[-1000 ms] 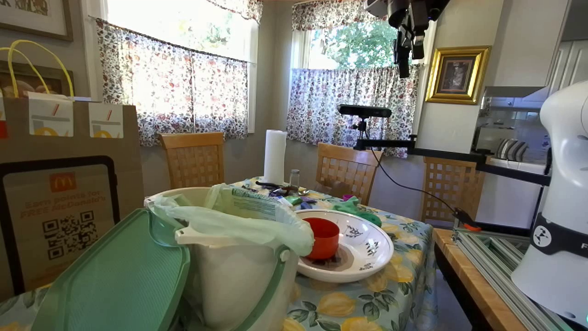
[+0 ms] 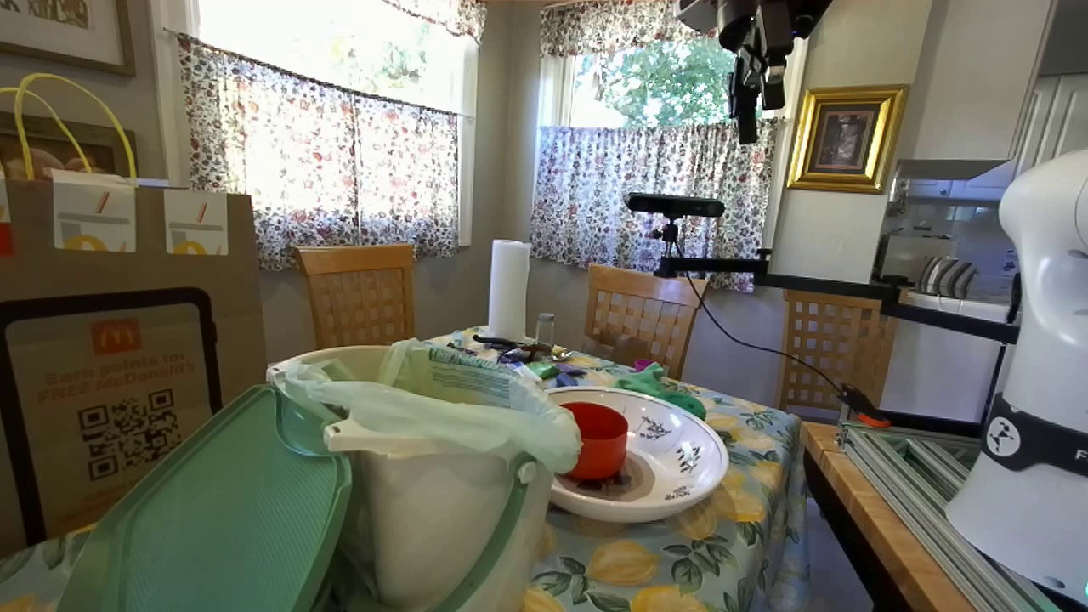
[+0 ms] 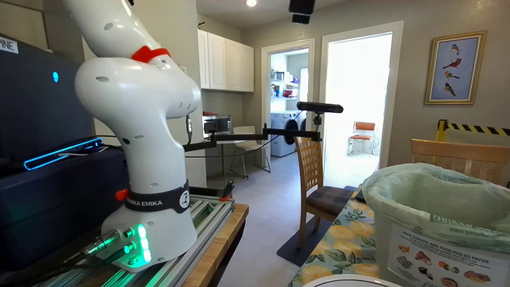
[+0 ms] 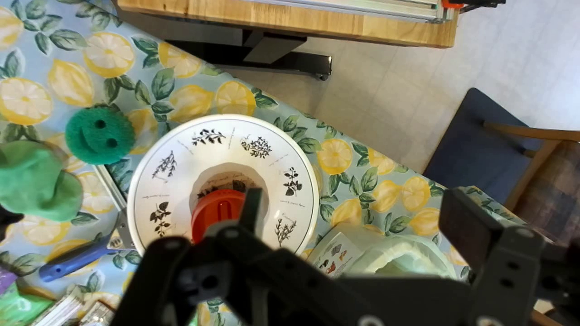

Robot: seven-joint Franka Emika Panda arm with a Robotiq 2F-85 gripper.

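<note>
High above the table hangs my gripper, its two fingers wide apart in the wrist view and nothing held between them. Below, a white bowl with black plant drawings rests on the lemon-print tablecloth. A red cup sits inside that bowl; one finger and the gripper body cover part of it in the wrist view. Beside the bowl stands a white food-scrap bin lined with a pale green bag. Its contents cannot be seen.
A green lid leans against the bin, near a large paper bag. Left of the bowl in the wrist view are a green smiley sponge, a green cloth and a blue-handled tool. A camera arm extends beside the table.
</note>
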